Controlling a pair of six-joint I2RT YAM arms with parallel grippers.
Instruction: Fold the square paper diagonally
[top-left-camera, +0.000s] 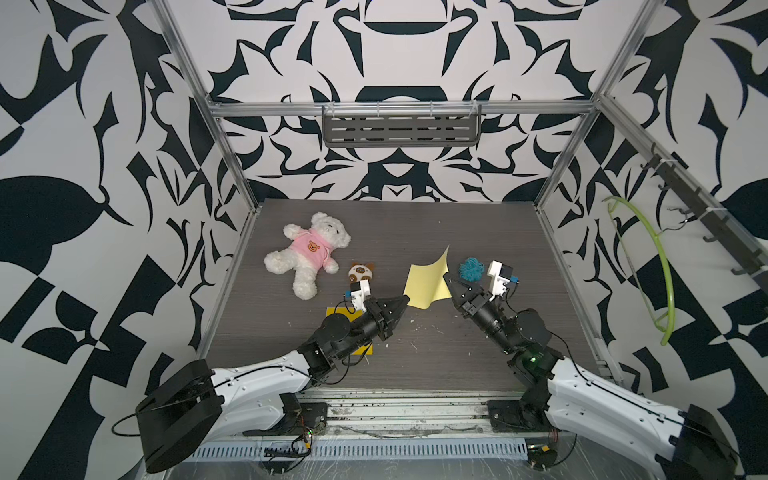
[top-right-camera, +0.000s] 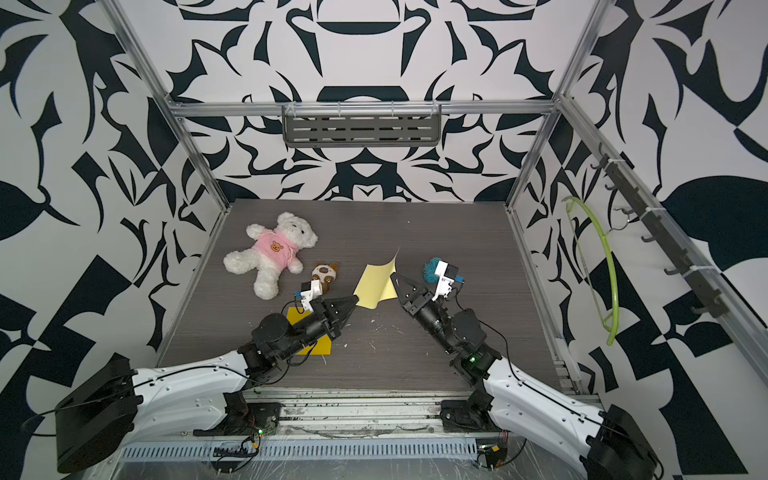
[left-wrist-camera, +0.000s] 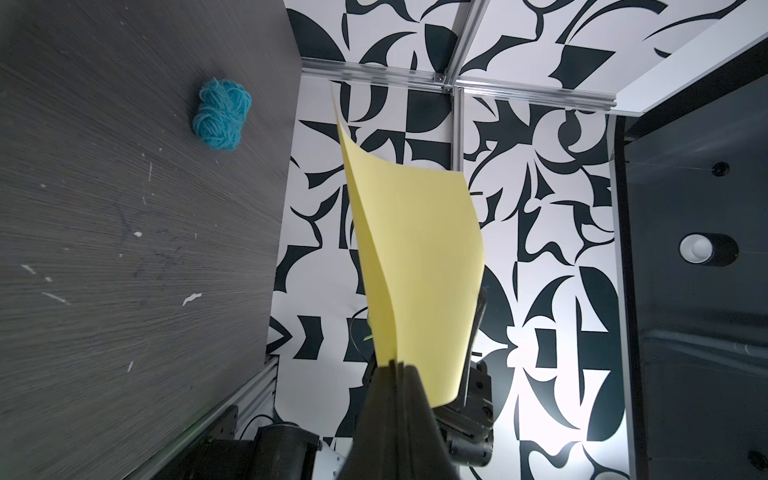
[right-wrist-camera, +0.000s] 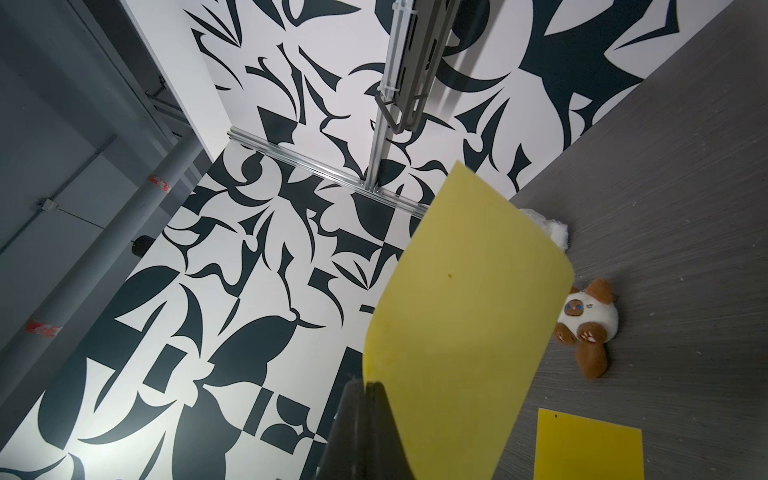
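A pale yellow square paper (top-left-camera: 424, 281) is held up bent between my grippers above the table. My left gripper is shut on its near edge at the paper's lower left in the top views. My right gripper is shut on the paper's edge at the right side. In the left wrist view the paper (left-wrist-camera: 416, 264) curves upward with one long edge turned; in the right wrist view it (right-wrist-camera: 468, 320) fills the middle, hiding part of the background.
A white teddy bear (top-left-camera: 312, 248) lies back left, a brown-white plush toy (right-wrist-camera: 592, 320) beside it. A yellow sheet (right-wrist-camera: 588, 448) lies partly under the left arm. A teal yarn ball (left-wrist-camera: 221, 113) lies right. The back middle of the table (top-left-camera: 400, 220) is clear.
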